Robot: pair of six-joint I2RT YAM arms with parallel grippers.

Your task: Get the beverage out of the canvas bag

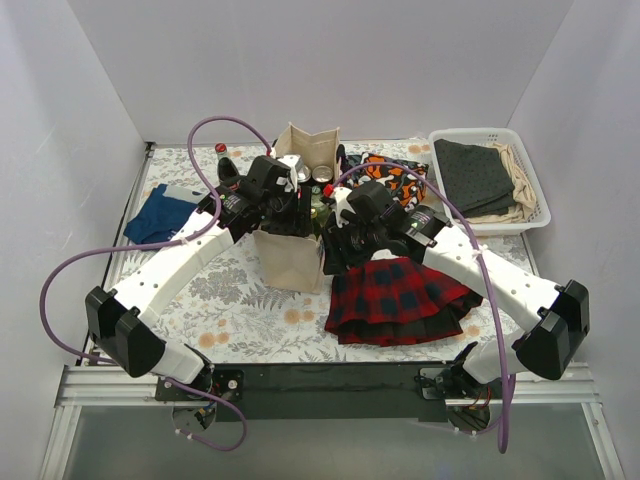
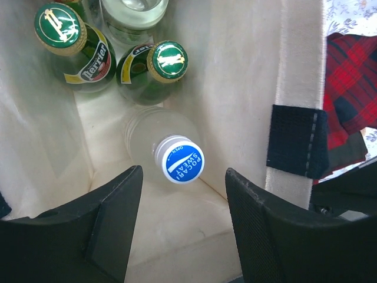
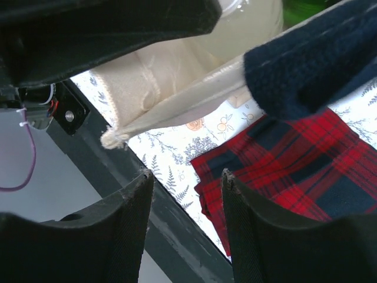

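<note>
The beige canvas bag [image 1: 290, 262] stands open between the arms. Inside it, the left wrist view shows a clear bottle with a blue-and-white Pocari Sweat cap [image 2: 184, 163], two green-capped bottles [image 2: 169, 60] and a clear lidded container [image 2: 132, 17]. My left gripper is open over the bag, its fingertips on either side of the Pocari cap; contact cannot be told. My right gripper is open by the bag's right front edge, with only the tabletop and plaid cloth seen beyond its gap. In the right wrist view the navy handle [image 3: 306, 65] hangs above its fingers.
A red-and-black plaid cloth [image 1: 400, 300] lies right of the bag, and a white basket with cloths [image 1: 536, 222] stands at the back right. Blue fabric [image 1: 160, 216] and a red-capped bottle [image 1: 221, 150] are at left. The front-left tabletop is clear.
</note>
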